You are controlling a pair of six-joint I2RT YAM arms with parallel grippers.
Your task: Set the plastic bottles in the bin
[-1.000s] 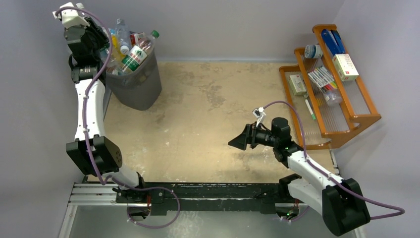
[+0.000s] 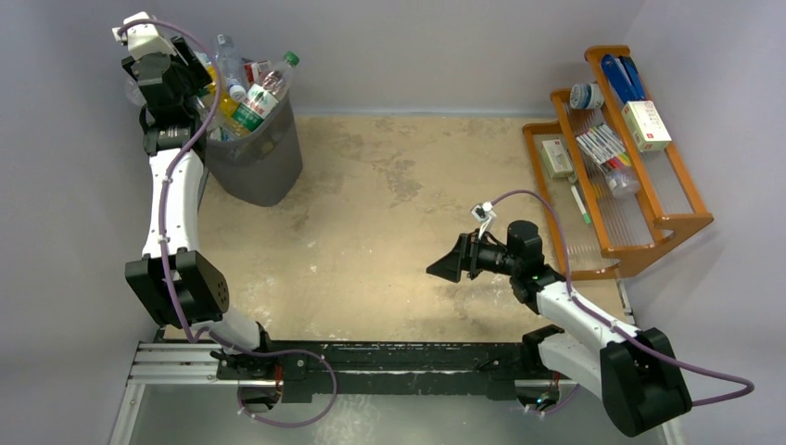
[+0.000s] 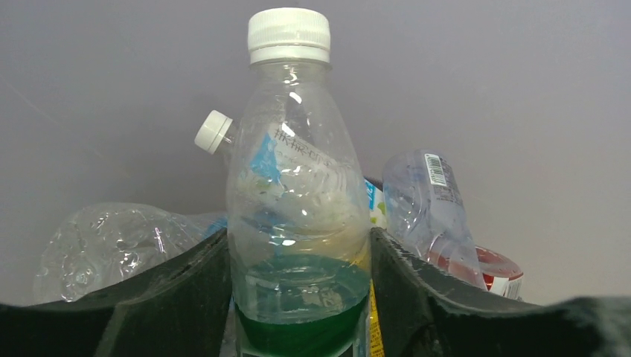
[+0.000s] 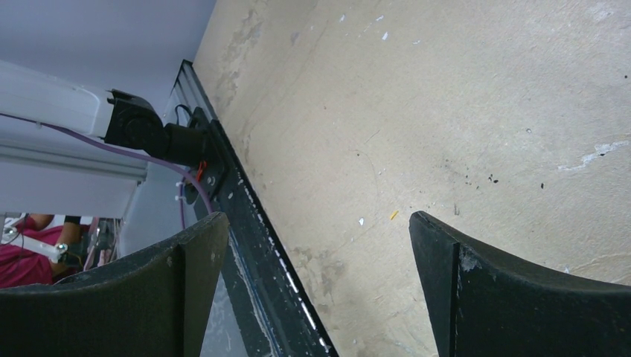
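The grey bin (image 2: 255, 171) at the back left is heaped with plastic bottles, among them a green-capped one (image 2: 264, 93). My left gripper (image 2: 190, 79) is over it, mostly hidden from above. In the left wrist view a clear bottle (image 3: 298, 193) with a white cap and green lower part stands between the left fingertips, which touch or nearly touch its sides; whether they grip it I cannot tell. My right gripper (image 2: 454, 260) stands open and empty low over the right half of the floor board.
A wooden shelf (image 2: 672, 222) with boxes and markers stands at the right. The middle of the beige board (image 2: 371, 232) is clear. Walls close in behind the bin and shelf.
The left arm and gripper have shifted slightly right and toward the front over the bin. The right arm has barely moved.
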